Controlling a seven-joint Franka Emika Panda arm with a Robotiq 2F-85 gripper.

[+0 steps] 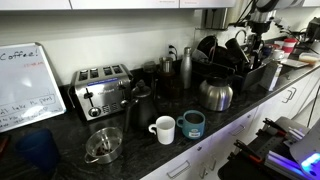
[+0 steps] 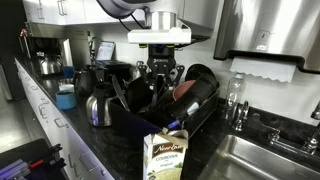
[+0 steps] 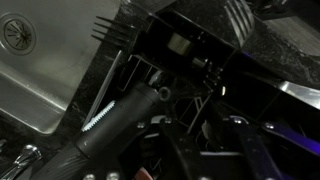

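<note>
In the wrist view my gripper reaches down into a dark rack that holds utensils. Its black fingers (image 3: 232,135) are drawn together on something dark, too poorly lit to make out. Two forks (image 3: 112,33) (image 3: 238,18) stick up around it, and a thick dark handle (image 3: 120,122) lies to its left. Seen from exterior view 2, the white arm (image 2: 160,35) hangs over the black dish rack (image 2: 150,122), and the fingertips are lost among dark pans and utensils. Exterior view 1 shows the arm at the far right above the rack.
A couscous box (image 2: 163,158) stands in front of the rack, with the sink (image 2: 250,158) to its right. Along the counter are a kettle (image 1: 215,94), a teal mug (image 1: 192,124), a white mug (image 1: 164,129), a toaster (image 1: 102,92) and a glass pot (image 1: 103,146).
</note>
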